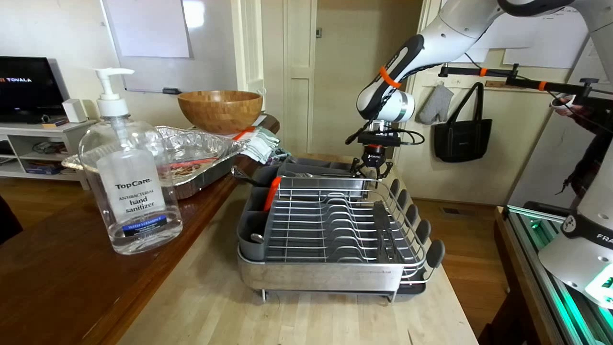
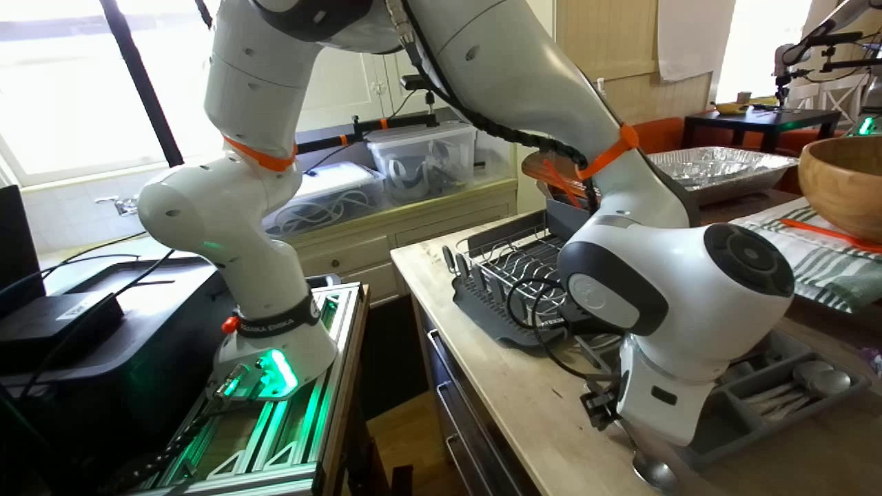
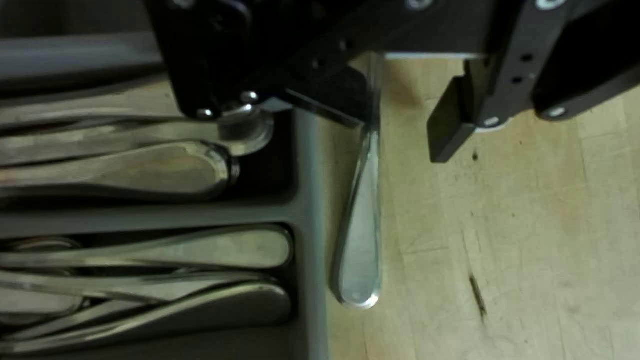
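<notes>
A metal utensil lies on the wooden counter beside the grey cutlery tray [image 3: 313, 240]; its handle [image 3: 360, 258] runs lengthwise in the wrist view. Its spoon bowl [image 2: 654, 472] shows near the bottom of exterior view 2. My gripper is over the utensil with its fingers apart. The left finger [image 3: 333, 93] overlaps the handle's upper part, while the right finger [image 3: 450, 123] stands clear of it over bare wood. Whether the left finger touches the metal I cannot tell. In exterior view 1 the gripper [image 1: 372, 171] is low behind the dish rack.
Several pieces of cutlery [image 3: 150, 171] fill the tray's compartments, left of the fingers. A dish rack [image 1: 322, 276] with knives in it occupies the counter's middle. Hand sanitizer [image 1: 135, 189], a foil pan [image 1: 195, 155] and a wooden bowl [image 1: 221, 106] stand aside. Wood right of the utensil is clear.
</notes>
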